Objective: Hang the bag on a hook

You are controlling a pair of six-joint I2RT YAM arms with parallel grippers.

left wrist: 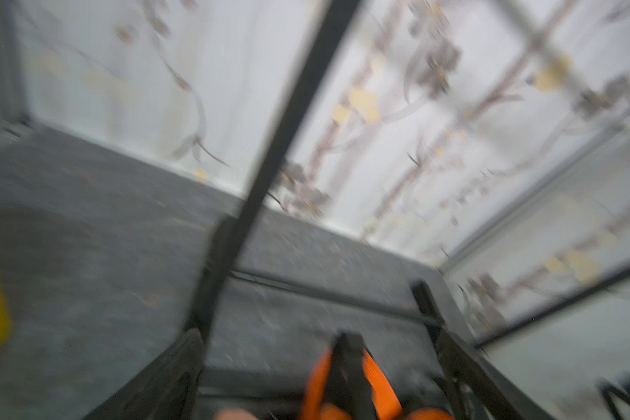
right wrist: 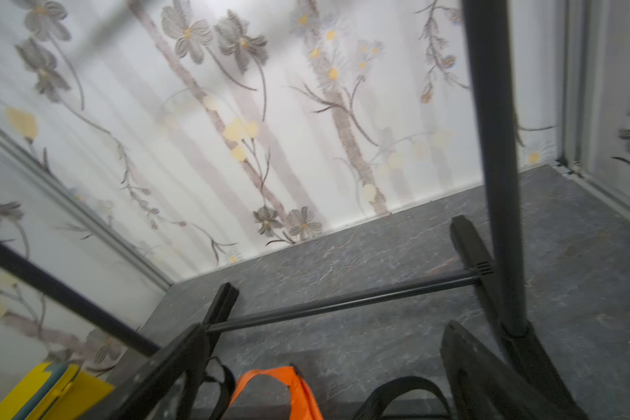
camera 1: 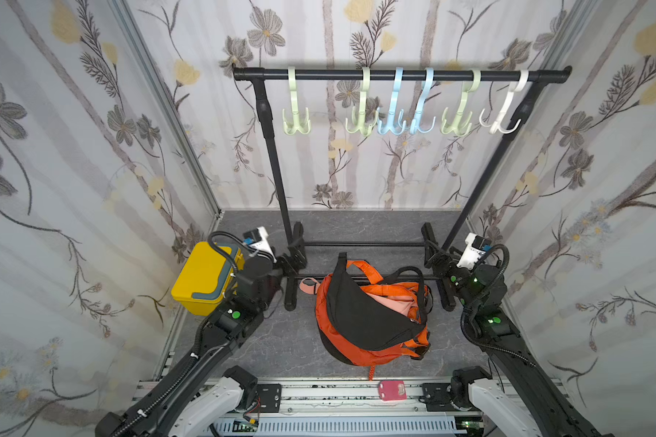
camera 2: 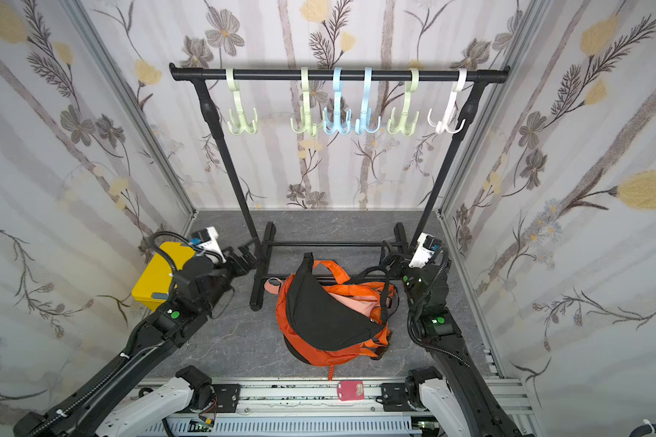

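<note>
The orange and black bag lies on the grey floor between my two arms, its straps toward the rack. Several hooks hang empty from the rack's top bar, among them a green hook, a blue hook and a white hook. My left gripper is left of the bag, apart from it and in front of the rack's left post. My right gripper is near the right post, above and right of the bag. Both are open; in the right wrist view an orange strap shows low between the fingers, untouched.
A black rack spans the back, its feet and crossbars on the floor close to both grippers. A yellow box stands behind my left arm. A small pink object lies on the front rail. Patterned walls enclose the sides.
</note>
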